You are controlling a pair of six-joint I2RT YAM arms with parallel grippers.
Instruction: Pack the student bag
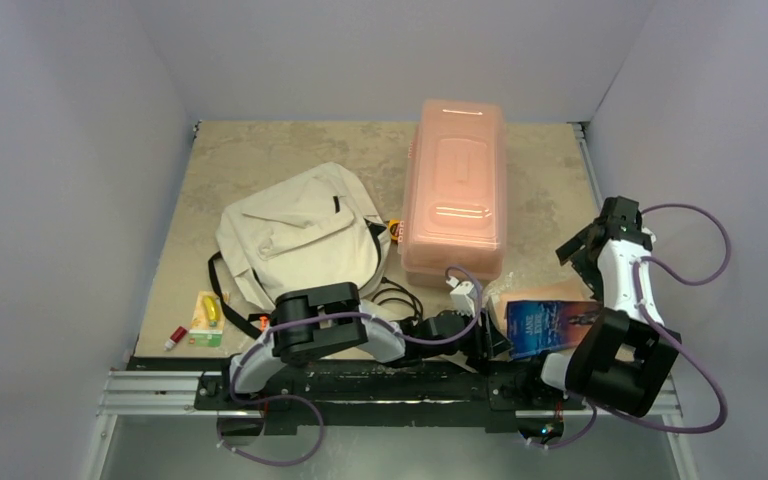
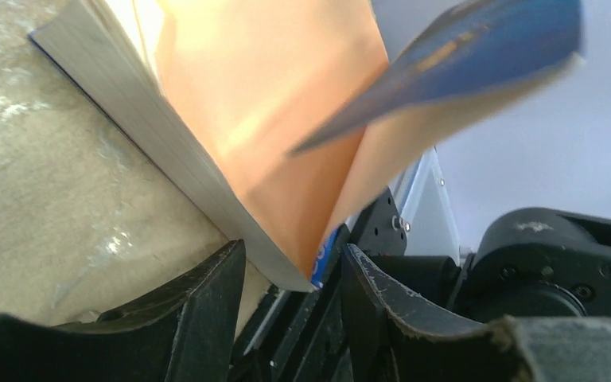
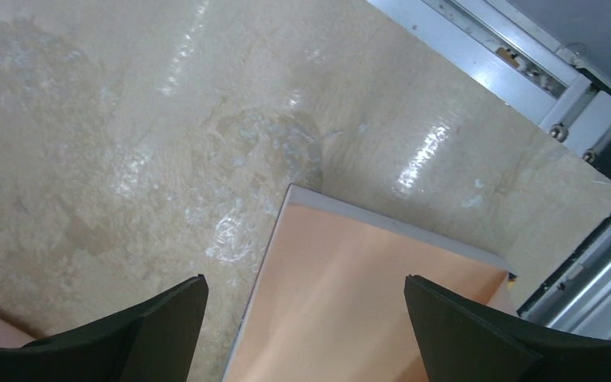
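Observation:
A blue-covered book (image 1: 550, 325) lies at the front right, its cover lifted to bare a peach page (image 2: 270, 87). In the left wrist view the raised cover (image 2: 485, 48) curls over the page block. My left gripper (image 1: 497, 345) is at the book's left corner; its fingers stand apart with the corner showing between them, and contact cannot be told. Above the book's far right side my right gripper stands open, the peach page below it and nothing held. The cream bag (image 1: 305, 235) lies on the table's left half.
A pink translucent box (image 1: 455, 190) stands at the back centre. Left of the bag are a yellow item in packaging (image 1: 208, 315) and a small red item (image 1: 175, 337). A black cable (image 1: 395, 292) lies near my left arm. Table behind the book is clear.

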